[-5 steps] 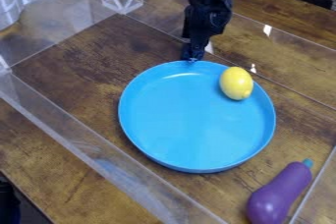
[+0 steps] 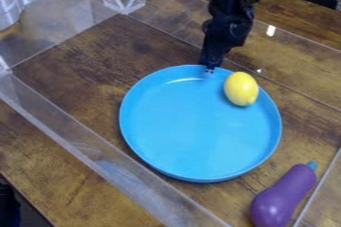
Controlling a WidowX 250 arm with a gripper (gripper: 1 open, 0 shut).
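Observation:
My black gripper [image 2: 216, 54] is over the back edge of a blue plate [image 2: 193, 136], its tips low near the rim; whether it is open or shut is hard to make out. A yellow oval object [image 2: 241, 89], like a lemon, sits on the right back part of the plate. A purple toy eggplant [image 2: 280, 196] lies outside the plate at the front right.
Clear low walls [image 2: 94, 151] surround the wooden work surface [image 2: 74, 72]. The left part of the surface is bare.
Since a second ago the gripper has shifted slightly at the plate's back edge. The plate has moved a little down in the view.

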